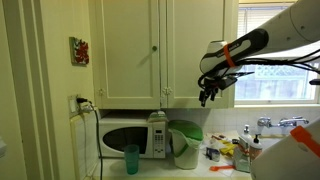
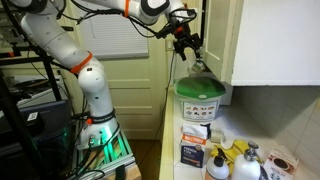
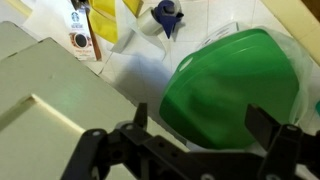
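My gripper [image 1: 205, 97] hangs in the air in front of the white upper cabinet doors [image 1: 195, 50], above the counter. Its fingers [image 3: 264, 126] stand wide apart in the wrist view, open, with nothing held between them. Beneath it in that view is a green lid [image 3: 235, 85], tilted on a white bin [image 2: 198, 108] lined with clear plastic. The cabinet door with its edge moulding [image 3: 55, 125] fills the lower left of the wrist view, close to one finger. From the second exterior side, the gripper [image 2: 188, 48] is above the bin.
A microwave [image 1: 135, 138] and a teal cup [image 1: 132, 158] are left of the bin. A coffee bag [image 2: 193, 143], a yellow item [image 2: 232, 150] and soap bottles [image 2: 248, 163] crowd the counter near the sink tap [image 1: 293, 122].
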